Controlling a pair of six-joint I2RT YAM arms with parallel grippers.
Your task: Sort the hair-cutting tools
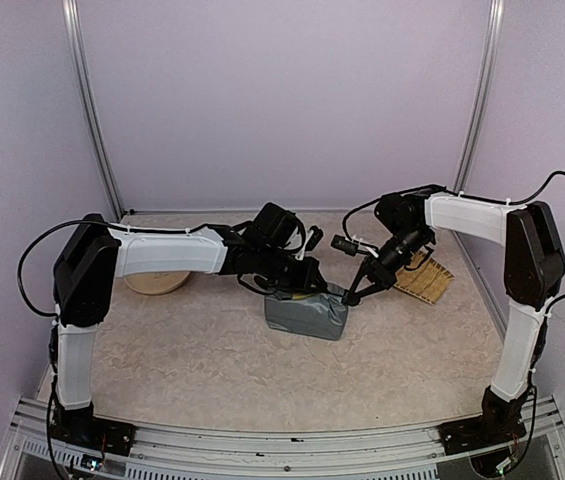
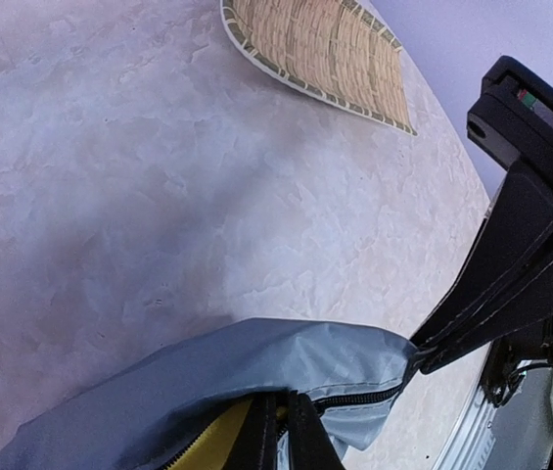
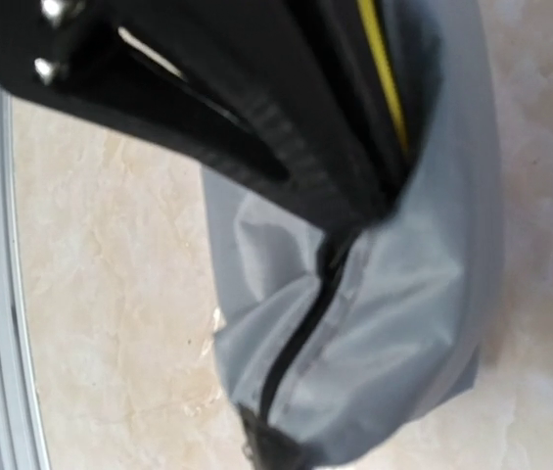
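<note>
A grey zippered pouch [image 1: 305,317] rests on the table between my arms. My left gripper is shut at the zipper line, its tips against the pouch's top; whether a zipper pull sits between them is hidden. Yellow shows through the parted zipper [image 2: 219,438] on one side of those tips, while the black teeth [image 2: 359,399] run together on the other. At the pouch's right end, my right gripper is shut on the fabric corner. The right wrist view shows that grip at its lower edge, with the left gripper's black body covering much of the pouch.
A woven tray [image 1: 425,281] lies at the right behind the right arm. On the left, a round tan tray [image 1: 157,284] is partly covered by the left arm. The front of the table [image 1: 232,385] is bare.
</note>
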